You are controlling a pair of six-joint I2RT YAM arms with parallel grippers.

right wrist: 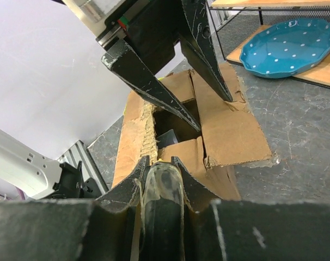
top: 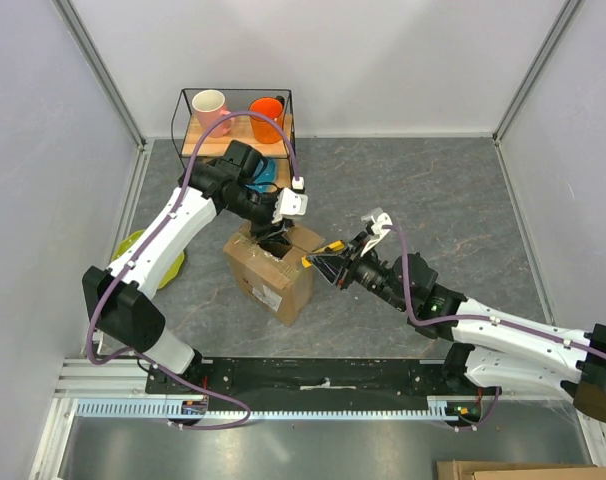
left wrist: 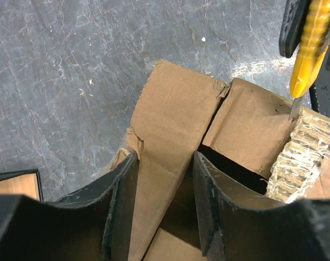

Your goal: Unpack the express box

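The cardboard box [top: 268,275] stands open-topped on the grey floor, something grey faintly visible inside [right wrist: 166,138]. My left gripper is down at the box's top, part open, its fingertips at a raised flap [left wrist: 173,109]; whether it grips the flap is unclear. My right gripper [top: 328,262] is at the box's right side with a yellow knife [left wrist: 309,46], its blade at the flaps' edge in the left wrist view. The right wrist view shows its fingers round a dark, blurred handle.
A wire rack with a pink mug [top: 210,108], an orange mug [top: 266,118] and a blue dish [right wrist: 289,48] stands behind the box. A yellow plate [top: 166,270] lies to the left. Floor at the right is clear.
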